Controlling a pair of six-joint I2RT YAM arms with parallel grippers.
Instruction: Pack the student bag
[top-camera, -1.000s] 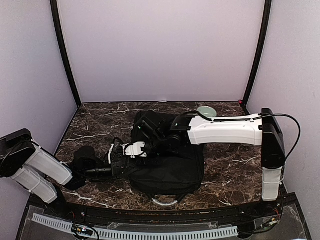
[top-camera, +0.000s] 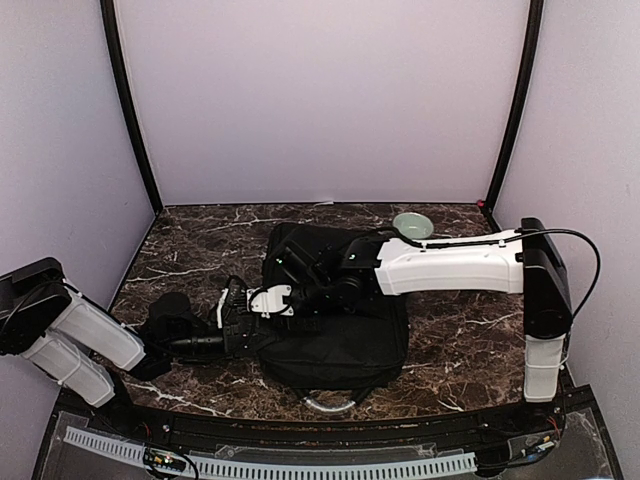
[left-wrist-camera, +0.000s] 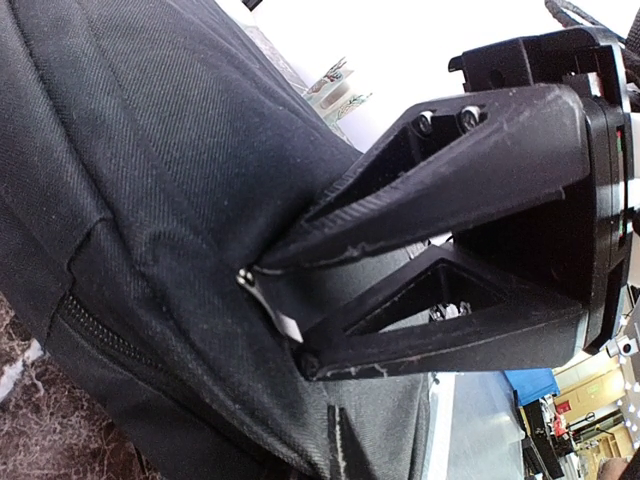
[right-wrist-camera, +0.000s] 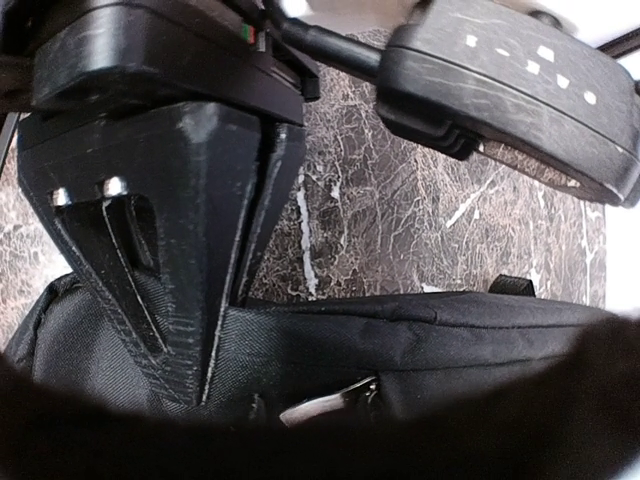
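Note:
The black student bag (top-camera: 335, 350) lies in the middle of the table, its handle (top-camera: 330, 405) toward the front edge. My left gripper is shut on the bag's fabric at its left side. A metal zipper pull (left-wrist-camera: 272, 308) shows close by its fingertips. The right wrist view also catches this left gripper with its tips against the bag, and a zipper pull (right-wrist-camera: 330, 402) to their right. My right gripper (top-camera: 300, 270) reaches over the bag from the right. Its fingers are lost against the black cloth, and a dark blur covers the bottom of its wrist view.
A pale green bowl (top-camera: 412, 225) stands at the back right, behind the right arm (top-camera: 450, 265). Bare marbled table (top-camera: 460, 345) shows right of the bag and at the back left. Both arms are close together over the bag.
The right arm's wrist has sunk very slightly over the bag. The left arm and the bag look unmoved.

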